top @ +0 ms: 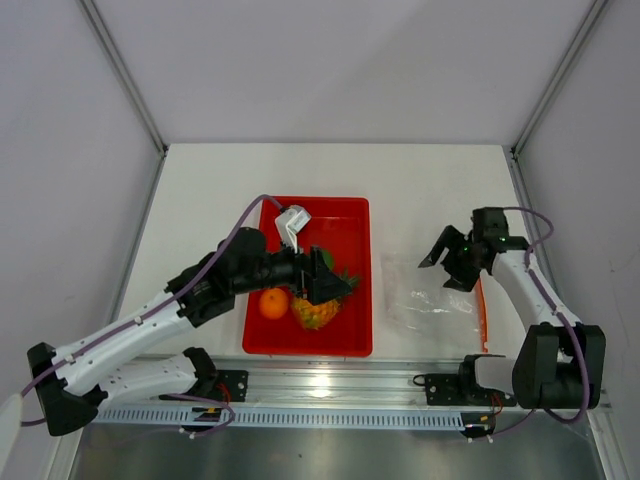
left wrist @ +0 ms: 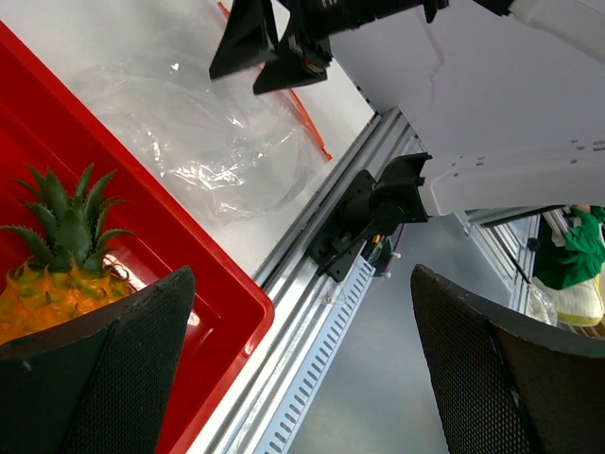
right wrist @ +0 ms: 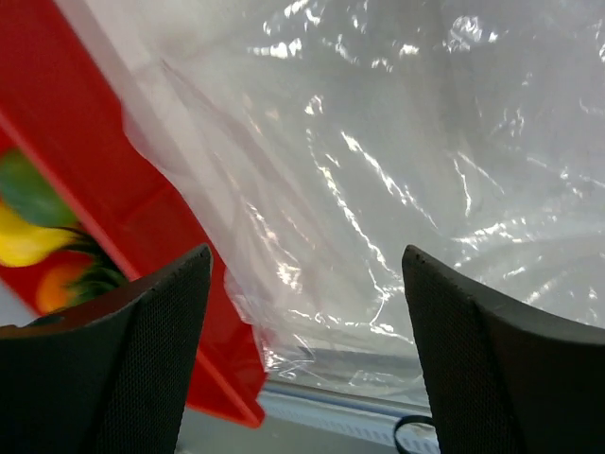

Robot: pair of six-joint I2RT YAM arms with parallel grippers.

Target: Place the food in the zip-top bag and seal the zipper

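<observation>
The clear zip top bag [top: 430,300] lies on the white table right of the red tray [top: 355,340], its orange zipper strip [top: 484,318] along the right side. Over the tray my left gripper [top: 335,285] stands open, its fingers [left wrist: 123,369] wide apart and empty. Inside the tray are an orange [top: 273,303], a pineapple [top: 312,314] and a green fruit [top: 327,258]. The left arm hides other food; a yellow fruit [right wrist: 28,244] shows in the right wrist view. My right gripper [top: 440,265] is open above the bag's upper part, nothing visibly held between its fingers.
Bare table [top: 430,190] stretches behind the tray and bag. A metal rail [top: 320,368] runs along the front edge. Walls close in on the left and right. The two grippers are a short way apart over the tray and bag.
</observation>
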